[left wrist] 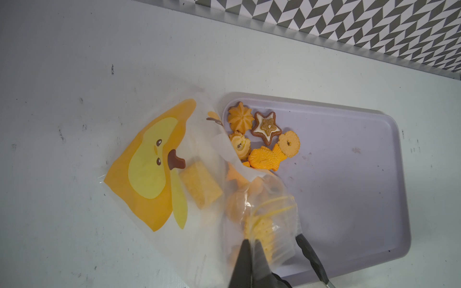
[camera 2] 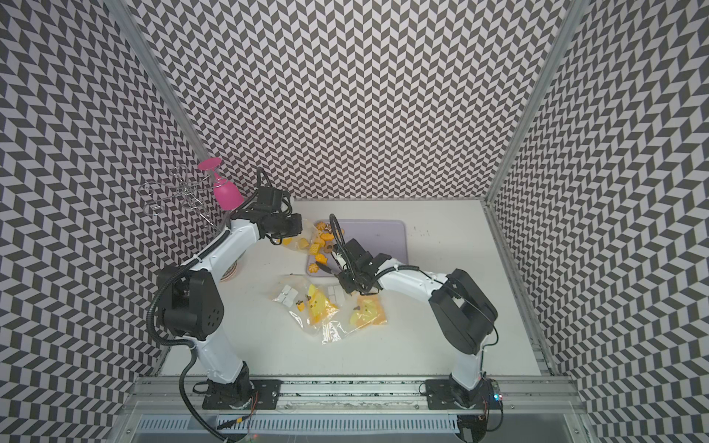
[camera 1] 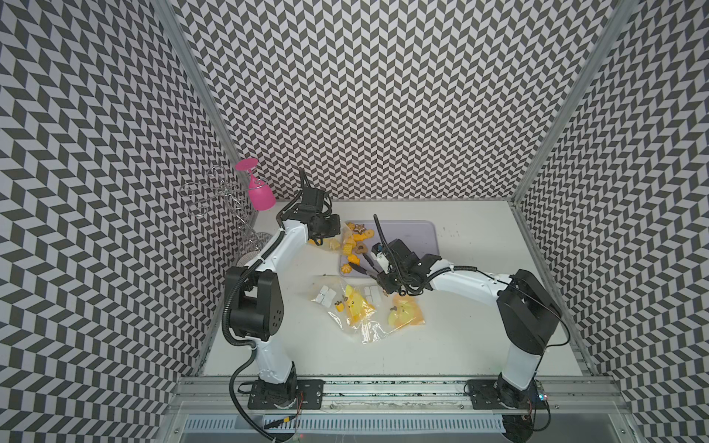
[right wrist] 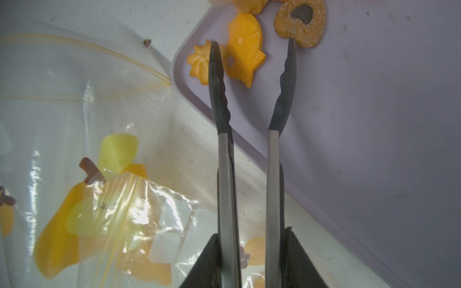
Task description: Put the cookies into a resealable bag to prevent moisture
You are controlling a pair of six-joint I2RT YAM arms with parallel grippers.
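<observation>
Several cookies lie along the left side of the lilac tray (left wrist: 345, 192), among them a star cookie (left wrist: 267, 127) and a fish cookie (right wrist: 244, 45). A clear resealable bag (left wrist: 148, 172) with a yellow-orange print lies beside the tray and overlaps its left edge, with a cookie (left wrist: 200, 184) inside. My left gripper is shut at the bag's mouth; film shows around its tips, but a firm hold is unclear. My right gripper is shut on black-tipped tongs (right wrist: 224, 177). The tongs' arms are spread, one tip over a flower cookie (right wrist: 199, 62), the other near a heart cookie (right wrist: 307, 21).
More printed bags (camera 1: 358, 304) lie flat in front of the tray. At the back left, a pink goblet (camera 1: 260, 193) hangs on a wire rack (camera 1: 232, 203). The tray's right part and the table's right side are clear.
</observation>
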